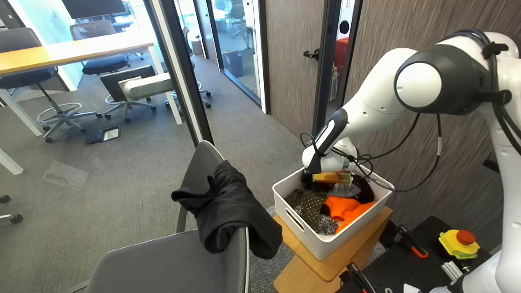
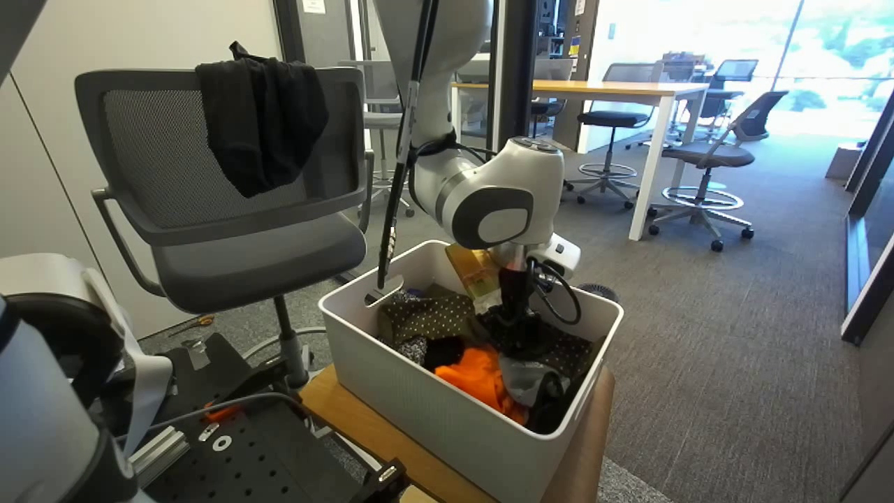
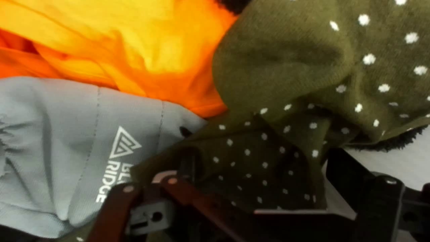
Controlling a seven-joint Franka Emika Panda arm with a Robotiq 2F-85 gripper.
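Observation:
Clothing fills a white basket. An olive cloth with white dots, an orange cloth and a grey piece with white lettering fill the wrist view. My gripper points down into the basket, fingers apart, with a dark fold of the dotted cloth lying between and under the fingers. Whether the fingertips touch that cloth cannot be told. In exterior view 2 the dark gripper is low among the clothes just right of the basket's centre, its tips hidden.
A grey chair with a black garment over its back stands beside the basket. Under the basket is a wooden stand. Basket walls surround the gripper closely; a cable hangs from the arm.

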